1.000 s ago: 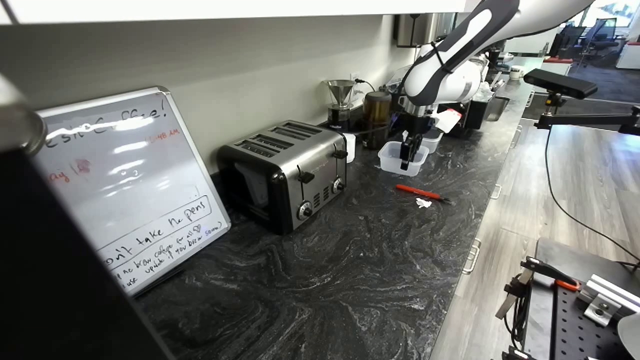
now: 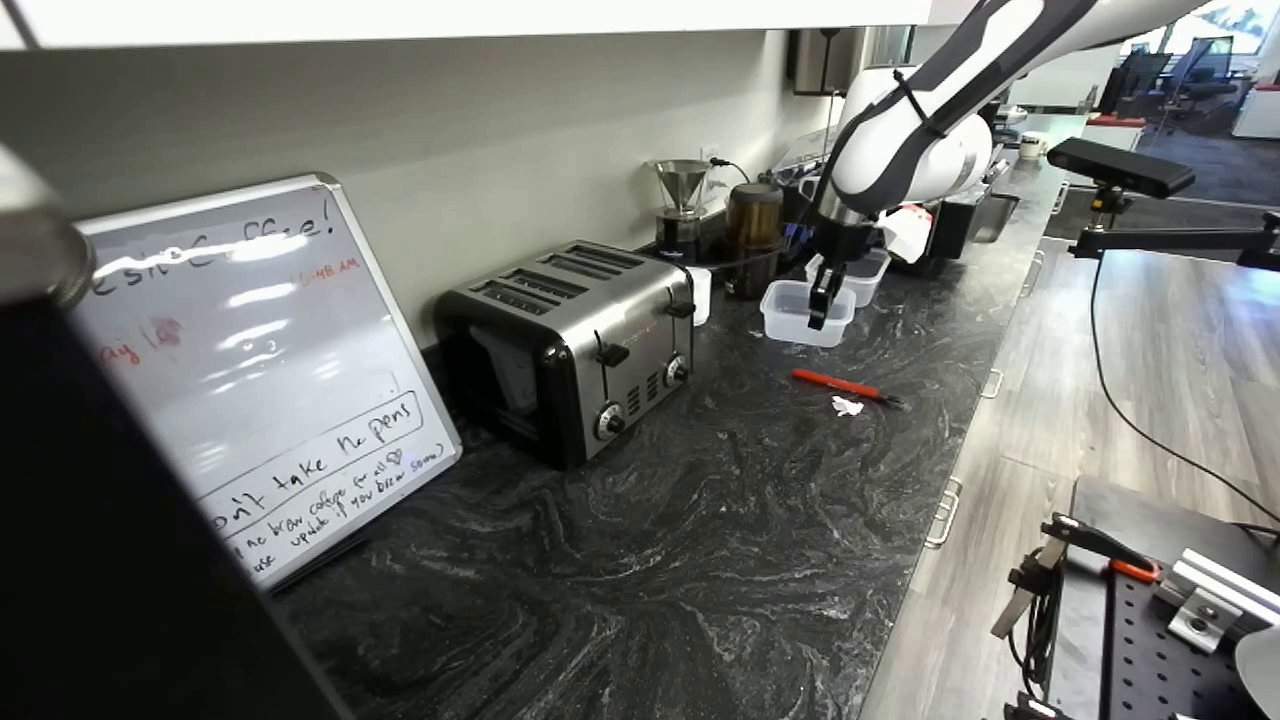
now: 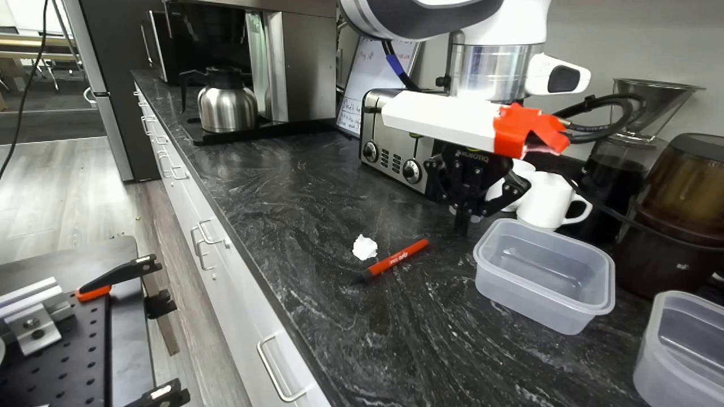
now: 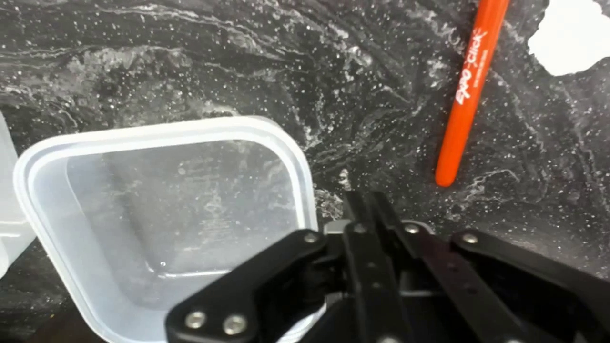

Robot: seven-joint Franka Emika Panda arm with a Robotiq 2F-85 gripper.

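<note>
In the wrist view my gripper is shut, its two fingers pressed together with nothing visible between them. It hangs just beside the near clear plastic container point(image 3: 543, 271), on the toaster side of its rim. That container looks empty from above. A red marker point(image 4: 469, 97) lies on the counter a short way off, apart from my fingertips. Past it rests a crumpled white scrap point(image 3: 365, 247), close to the marker's dark tip. Whether my fingers touch the container's wall cannot be told.
A second clear container point(image 3: 685, 346) stands beside the first. White mugs point(image 3: 546, 200) and a steel toaster point(image 2: 576, 324) are near the wall. A whiteboard point(image 2: 276, 372) leans farther along. The dark counter point(image 2: 672, 540) in front of the toaster is bare.
The arm and gripper have shifted slightly and turned. The near container sits a little farther to the right in exterior view 1. Marker and scrap have stayed put.
</note>
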